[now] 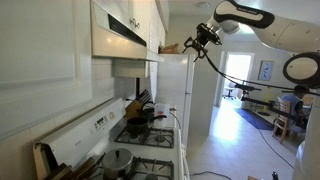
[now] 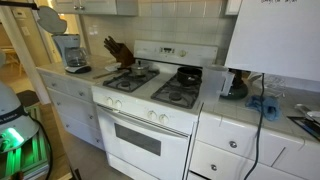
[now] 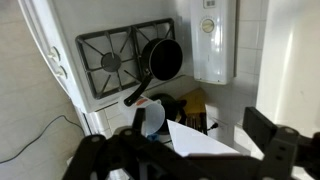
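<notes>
High up, in front of the white refrigerator, my gripper (image 1: pixel 194 49) hangs in the air in exterior view 1. Its two dark fingers stand wide apart in the wrist view, the left finger (image 3: pixel 137 120) and the right finger (image 3: pixel 259 124). A white flat surface (image 3: pixel 195 140) shows in the gap; nothing appears clamped. Far below it, a black pan (image 3: pixel 161 59) sits on the stove's burners. In exterior view 1 a lidded pot (image 1: pixel 118 162) rests on the near side of the same stove (image 2: pixel 150 105).
White upper cabinets (image 1: pixel 65 60) and a range hood (image 1: pixel 118 42) line the left wall. A knife block (image 2: pixel 120 50) and a coffee maker (image 2: pixel 72 52) stand left of the stove. Blue items (image 2: pixel 265 106) lie on the right counter. Open floor (image 1: pixel 225 155) spreads right of the stove.
</notes>
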